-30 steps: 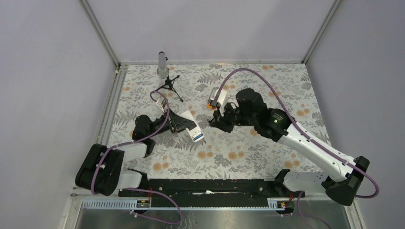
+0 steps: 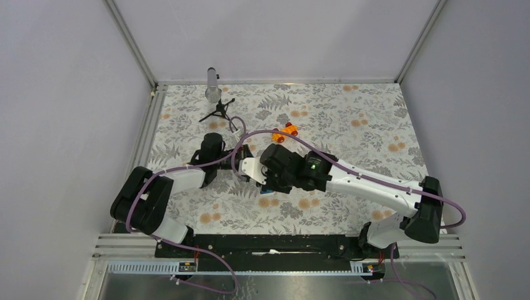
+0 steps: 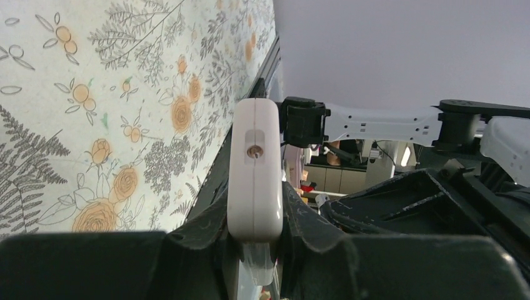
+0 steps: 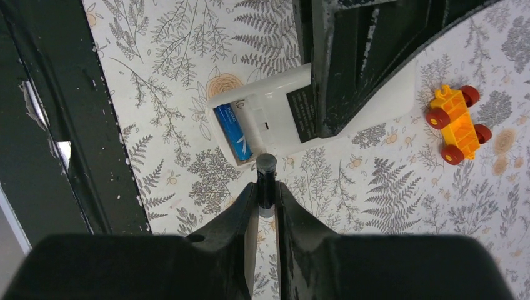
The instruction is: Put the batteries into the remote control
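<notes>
My left gripper is shut on the white remote control (image 3: pixel 255 156), seen end-on in the left wrist view. The right wrist view shows the remote's back (image 4: pixel 275 112), with dark left fingers (image 4: pixel 344 81) across it. Its battery compartment is uncovered; a blue battery (image 4: pixel 234 132) lies across the outer end, and an empty slot runs beside it. My right gripper is shut on a dark battery (image 4: pixel 266 172), whose tip appears close to the compartment's near edge; whether they touch I cannot tell. From above, the right arm hides most of the remote.
An orange toy car (image 4: pixel 459 124) with red wheels sits beyond the remote. A small black tripod (image 2: pixel 220 110) with a clear cylinder stands at the back left. The right side of the patterned table (image 2: pixel 369 137) is clear.
My right gripper has moved left and toward the front, coming over the remote's compartment end. The left gripper has shifted slightly right and backward with the remote.
</notes>
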